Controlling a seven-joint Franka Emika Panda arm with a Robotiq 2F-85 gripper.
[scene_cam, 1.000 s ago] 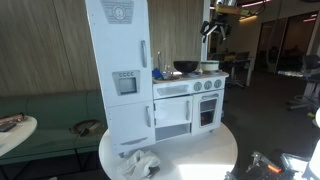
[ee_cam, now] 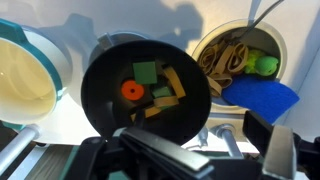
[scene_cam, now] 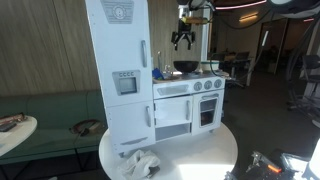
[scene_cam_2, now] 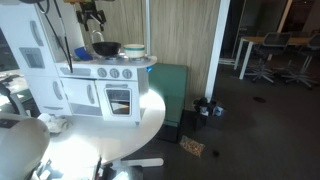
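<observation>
My gripper stands open above the toy kitchen's counter, over the black pan, with nothing between its fingers. In the wrist view the pan fills the middle. It holds green blocks, an orange ring and several tan strips. The open fingers reach in from the bottom of that view, above the pan's lower right side. Exterior view 2 also shows the gripper apart from the pan and higher than it.
A white pot with a teal rim stands beside the pan, nothing inside. On the other side, a round basin holds tan pieces, a green toy and a blue cloth. White cloth lies on the table below.
In exterior view 1 my gripper has moved left and down, from above the white pot's side to over the pan. The pan and pot look unmoved.
</observation>
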